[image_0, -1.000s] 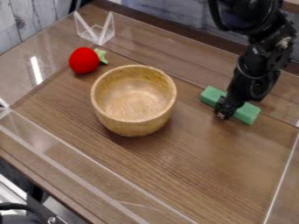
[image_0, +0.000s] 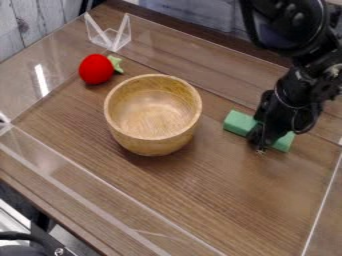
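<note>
A black robot gripper (image_0: 267, 125) reaches down from the upper right onto a green rectangular block (image_0: 241, 122) right of centre, its fingers over and around the block's middle. Whether the fingers grip the block or only touch it cannot be told from this view.
A wooden bowl (image_0: 152, 110) sits left of the block. A red tomato-like object (image_0: 95, 69) and a clear V-shaped stand (image_0: 103, 35) lie at the upper left. The front of the wooden table (image_0: 187, 200) is clear.
The block has shifted slightly left and down, and the gripper has moved a little with it over the last second.
</note>
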